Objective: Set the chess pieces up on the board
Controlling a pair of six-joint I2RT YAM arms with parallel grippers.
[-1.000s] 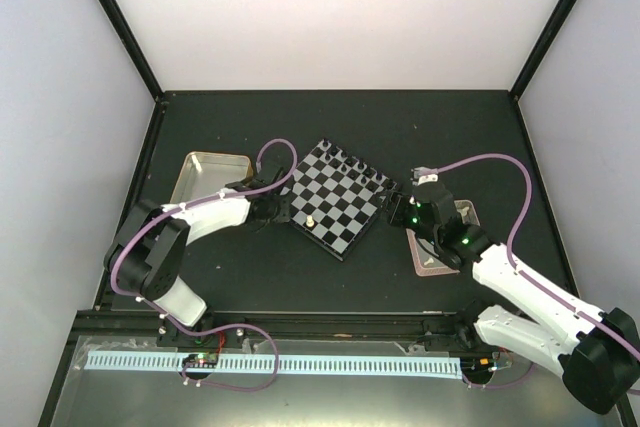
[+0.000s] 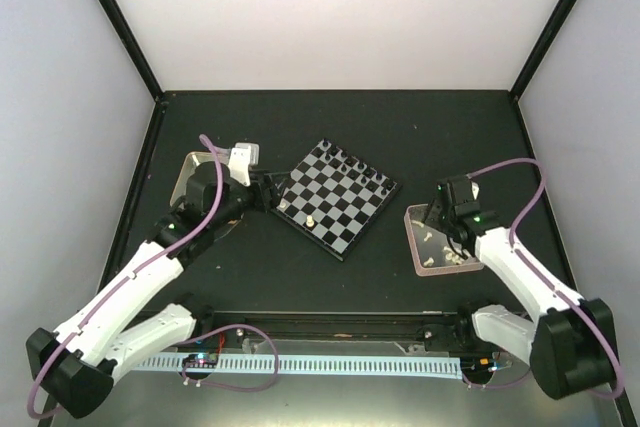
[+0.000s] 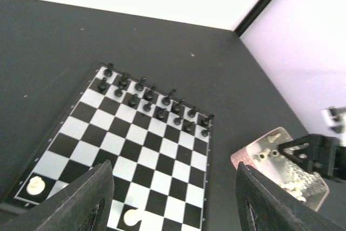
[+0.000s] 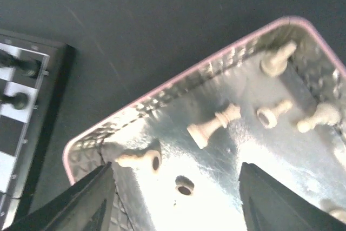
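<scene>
The chessboard (image 2: 345,209) holds black pieces along its back edge and two white pieces (image 3: 35,185) (image 3: 132,216) near the near-left side. My left gripper (image 2: 275,192) is raised at the board's left, open, nothing between its fingers in the left wrist view. My right gripper (image 2: 432,209) hangs over the pink-rimmed bin (image 4: 132,110), its fingers open. In the bin white pieces lie scattered on their sides and upright, among them one near the middle (image 4: 213,125) and one at the left (image 4: 139,160).
A metal tray (image 2: 188,172) sits left of the board, partly under my left arm. Dark table surface is clear behind the board and in front of it.
My left arm has lifted and swung back from the board's left edge. My right arm has moved rightward from the board's edge to over the bin.
</scene>
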